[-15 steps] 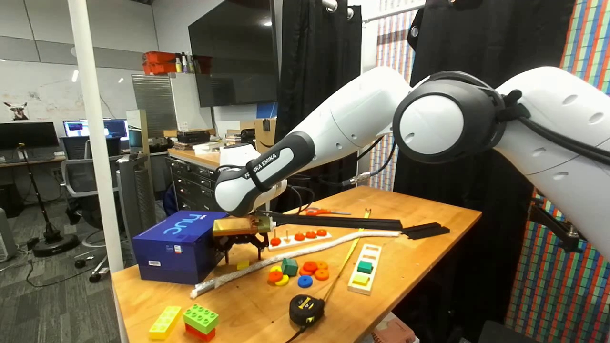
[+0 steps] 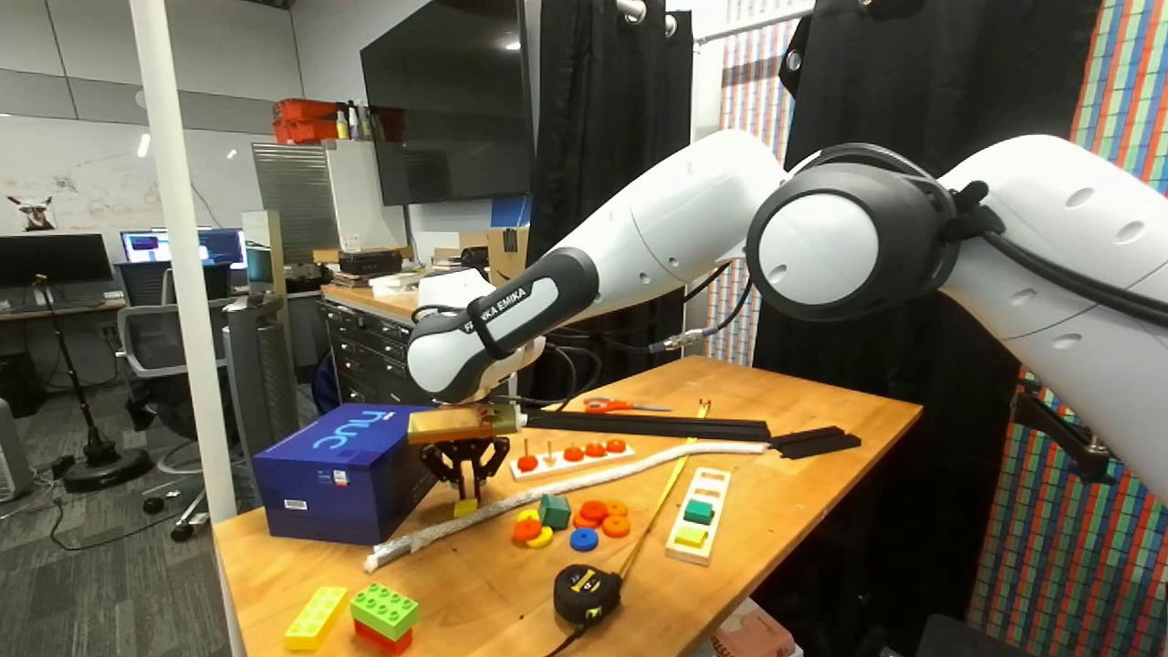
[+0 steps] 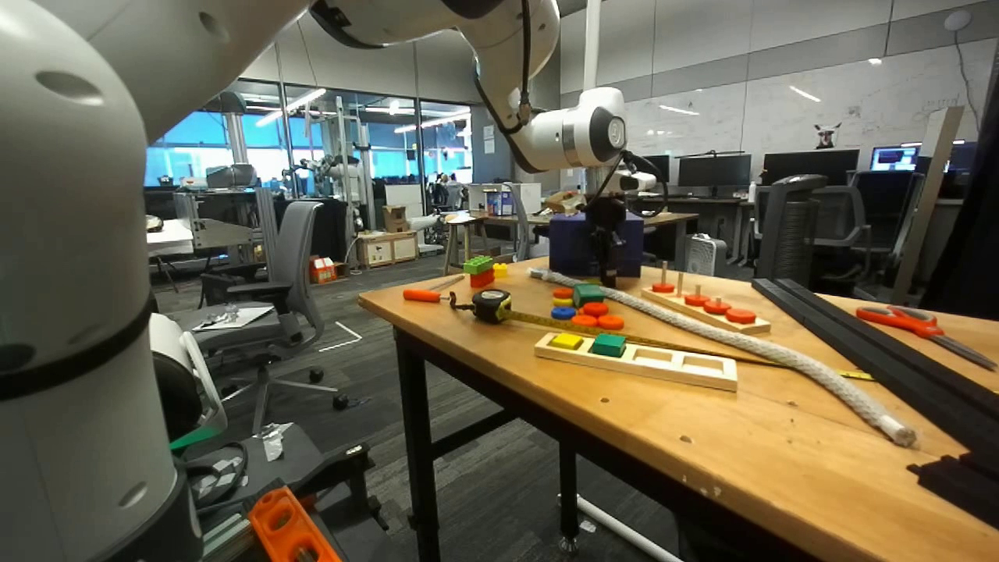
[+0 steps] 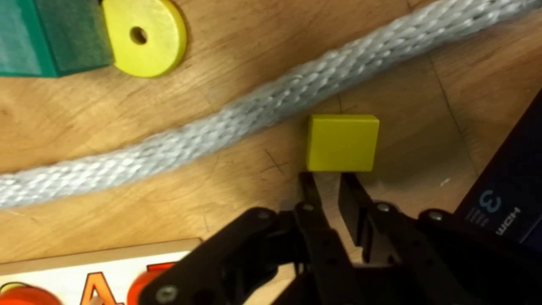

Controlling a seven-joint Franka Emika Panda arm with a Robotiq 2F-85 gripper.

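Observation:
A small yellow block (image 4: 343, 143) lies on the wooden table between the grey rope and the dark blue box. In the wrist view, my gripper has its fingertips at the block's lower edge. The fingers stand partly apart, with bare table showing in the narrow gap between them and nothing held there. From exterior view 1, the gripper (image 2: 471, 493) points down right over the yellow block (image 2: 465, 508). Whether the tips touch the block, I cannot tell.
The dark blue box (image 2: 345, 471) stands close beside the gripper. A braided rope (image 4: 254, 112) runs past the block. Near it are a green block (image 2: 555, 511), several colored discs, a peg board (image 2: 569, 458) and a tape measure (image 2: 586, 595).
The gripper's fingers have come from wide apart to close together. The arm has shifted slightly left and down, while the yellow block looks unmoved.

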